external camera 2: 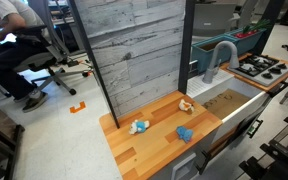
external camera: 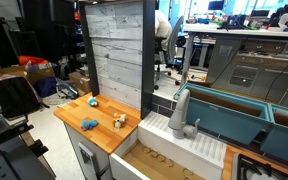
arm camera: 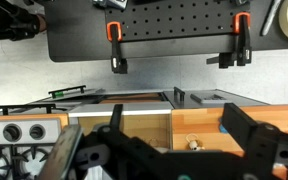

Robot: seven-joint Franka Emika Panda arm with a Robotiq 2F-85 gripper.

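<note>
In the wrist view my gripper stands open, its dark fingers wide apart with nothing between them, high over the front of the counter. A wooden countertop (external camera 2: pixel 162 150) carries three small toys, all apart from the gripper: a blue one (external camera 2: pixel 184 133), a pale blue and white one (external camera 2: pixel 139 127) and a yellowish one (external camera 2: pixel 187 106). The same blue (external camera: pixel 89 125), pale blue (external camera: pixel 93 102) and yellowish (external camera: pixel 119 120) toys show in exterior view 1. In the wrist view the toys are partly hidden by the gripper.
Beside the wood lies a white-rimmed sink (external camera: pixel 194 158) with a brown bottom and a grey faucet (external camera: pixel 179 115). A teal bin (external camera: pixel 224 118) stands behind it. The stove (arm camera: pixel 14 130) is at the far end. A grey wall panel (external camera 2: pixel 149 60) rises behind the toys.
</note>
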